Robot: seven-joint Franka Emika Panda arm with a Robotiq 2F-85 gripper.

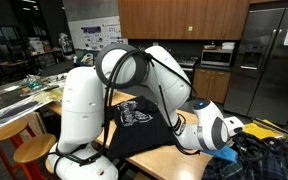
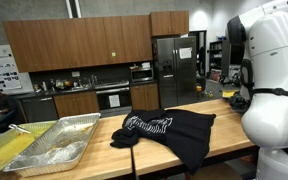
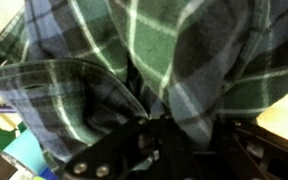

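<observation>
A dark green, blue and white plaid cloth lies bunched at the right end of the table in exterior view 1. My gripper is at its near left side, with folds raised around it. In the wrist view the plaid cloth fills most of the picture and rises between the fingers of my gripper, which is shut on it. Folds cover the fingertips. Exterior view 2 shows only the white arm at its right edge; the gripper is out of sight there.
A black garment with white print lies spread on the wooden table. Foil trays stand at the left of exterior view 2. Two stools stand beside the table. Bare tabletop shows between the garment and the plaid cloth.
</observation>
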